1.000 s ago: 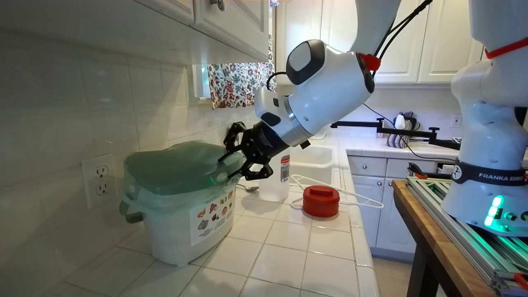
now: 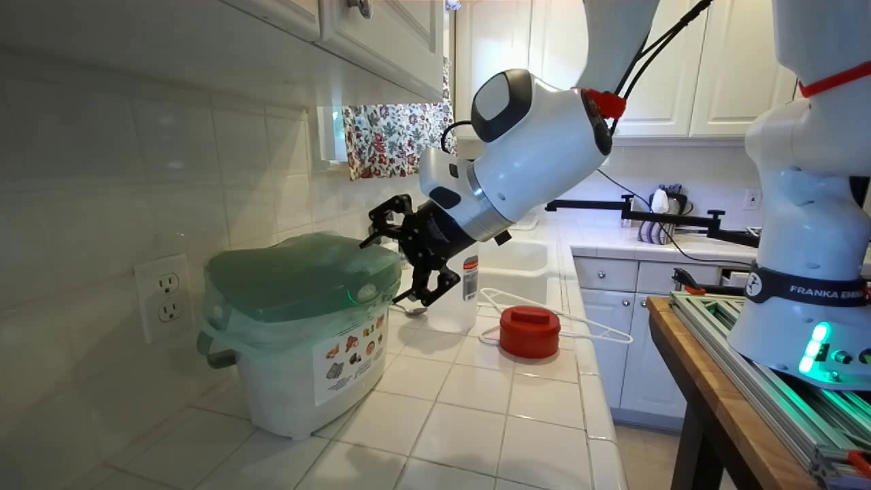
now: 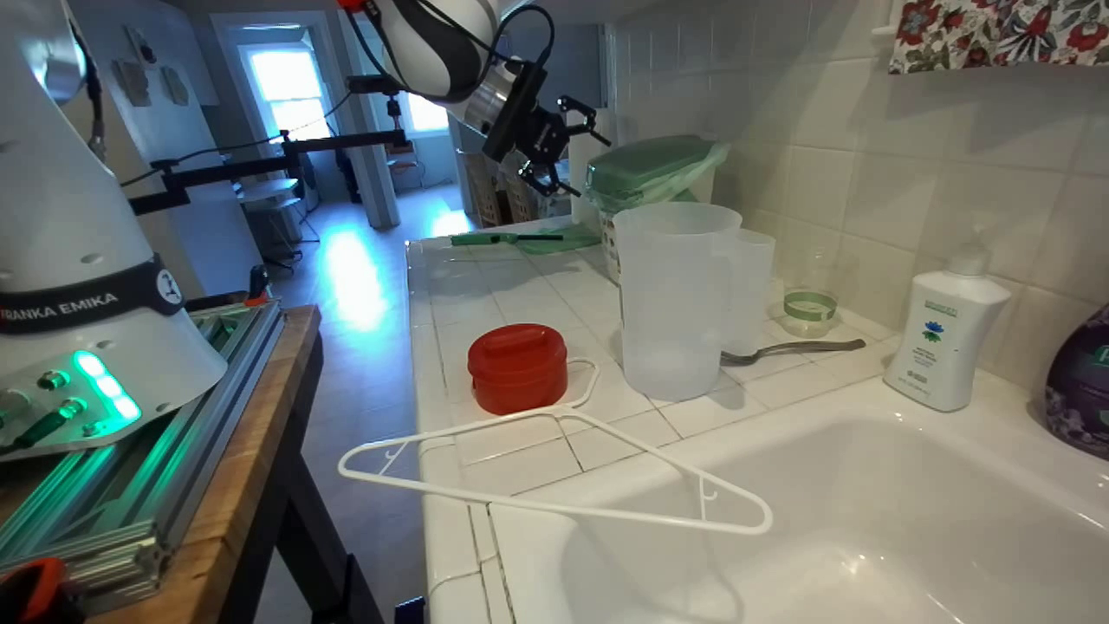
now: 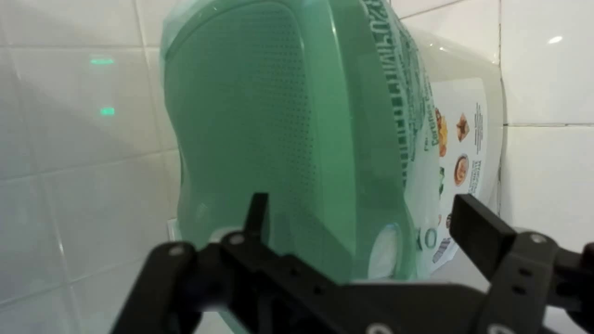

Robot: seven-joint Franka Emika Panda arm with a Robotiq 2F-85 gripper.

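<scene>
A white bin (image 2: 282,392) with a green lid (image 2: 302,273) and a green bag over its rim stands against the tiled wall. My gripper (image 2: 381,272) hangs at the bin's sink-side end, tilted down toward the lid. Its fingers are spread wide and hold nothing. From the wrist, the lid (image 4: 267,128) fills the middle of the view, with one black finger (image 4: 257,217) over it and the other finger (image 4: 479,228) beyond its counter-side edge. Whether either fingertip touches the bin is unclear.
A red container (image 3: 517,366), a clear pitcher (image 3: 676,302) and a white hanger (image 3: 582,510) lie between bin and sink (image 3: 884,499). Beside the pitcher are a fork (image 3: 795,350) and a soap bottle (image 3: 946,338). The counter (image 2: 457,416) in front of the bin is bare. A cabinet (image 2: 384,41) overhangs the bin.
My gripper's fingers have spread farther apart, the upper one rising and the lower one dropping away from the lid's edge. The arm has barely shifted. The bin looks unmoved.
</scene>
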